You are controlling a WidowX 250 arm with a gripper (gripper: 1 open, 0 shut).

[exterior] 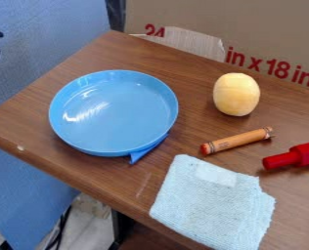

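Note:
A blue round plate (112, 107) lies on the left of the wooden table (79, 172), a small blue piece (144, 153) poking out from under its front edge. A pale yellow round object (236, 94) sits at the back right. Below it lies an orange crayon-like stick (236, 140). A red object (290, 158) reaches in from the right edge, with a bit of blue behind it. A folded light-blue cloth (209, 203) is at the front. At the far left edge a small dark shape shows, too little to tell whether it is part of my gripper.
A cardboard box (248, 29) with red lettering stands behind the table. The table's left edge drops off beside a blue padded surface. Bare wood shows at the back centre and between plate and cloth.

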